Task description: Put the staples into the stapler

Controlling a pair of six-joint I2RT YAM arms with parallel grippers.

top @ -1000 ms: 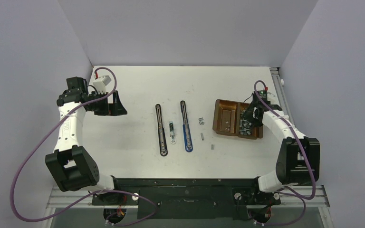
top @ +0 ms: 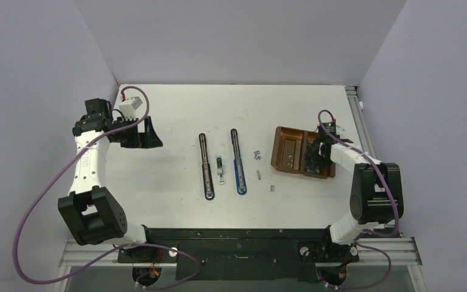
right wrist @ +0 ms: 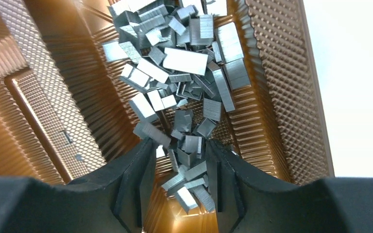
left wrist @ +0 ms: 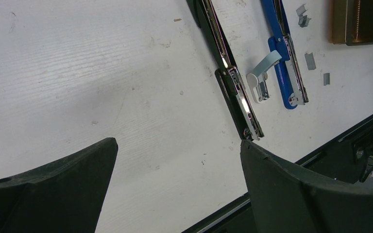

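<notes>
A black stapler [top: 207, 173] and a blue stapler [top: 239, 176] lie on the table with a small white stapler [top: 221, 169] between them. My right gripper is down in the right compartment of a copper-brown tray [top: 289, 152], among many staple strips [right wrist: 184, 61]. Its fingers are part apart; whether a strip is gripped between them I cannot tell. My left gripper hangs open over the table's left side, nothing between its fingers.
A few loose staple strips [top: 258, 174] lie between the blue stapler and the tray. The table's left and back areas are clear. Walls bound the back and sides.
My right arm has moved slightly left and down into the tray's right compartment over the last second. The left arm and the staplers have not moved.
</notes>
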